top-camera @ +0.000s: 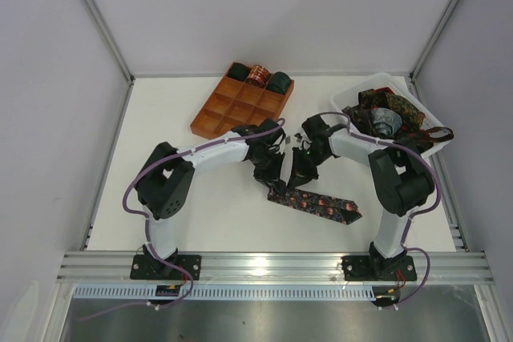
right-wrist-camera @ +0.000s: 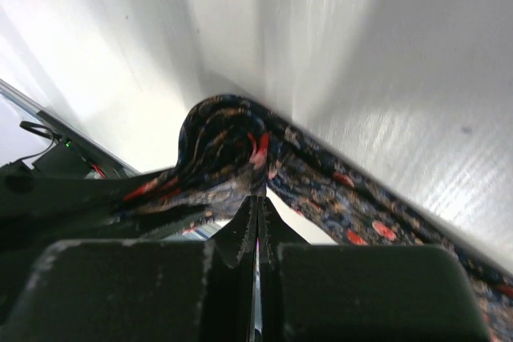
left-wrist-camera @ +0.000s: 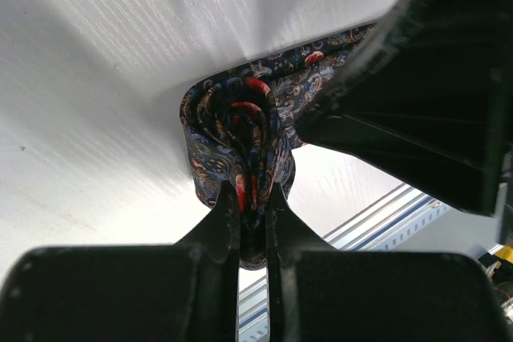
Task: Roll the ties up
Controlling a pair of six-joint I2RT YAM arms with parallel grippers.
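A dark floral tie with red spots stretches to the right along the white table, its left end coiled into a small roll. My left gripper is shut on that roll, cloth showing between its fingertips. Close beside it, my right gripper is shut, its tips over the tie near the roll, and no cloth shows pinched between them. In the top view both grippers nearly meet above the tie's left end, so the roll is partly hidden there.
At the back left stands a brown divided box with several rolled ties in its rear compartments. A white basket heaped with ties is at the back right. The table's front left is bare.
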